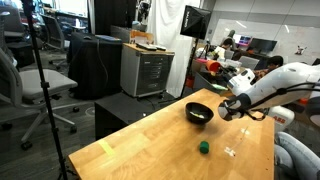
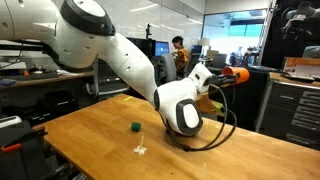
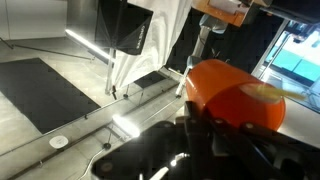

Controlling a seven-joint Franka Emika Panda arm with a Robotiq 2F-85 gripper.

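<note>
An orange cup-like object (image 2: 236,75) is up in the air at the end of the arm in exterior view 2, well above the table. My gripper (image 2: 219,79) appears shut on it, though its fingertips are hard to make out. The orange object (image 3: 235,92) fills much of the wrist view's right side, tilted, with a pale yellow patch (image 3: 265,92) at its opening. On the table, a black bowl (image 1: 199,113) lies just left of the arm; its contents are unclear. A small dark green object (image 1: 204,147) stands nearer the front.
A small white item (image 2: 139,149) lies flat on the wooden table (image 1: 140,145). The table's left part is clear. Black cases and a grey cabinet (image 1: 143,71) stand beyond the far edge.
</note>
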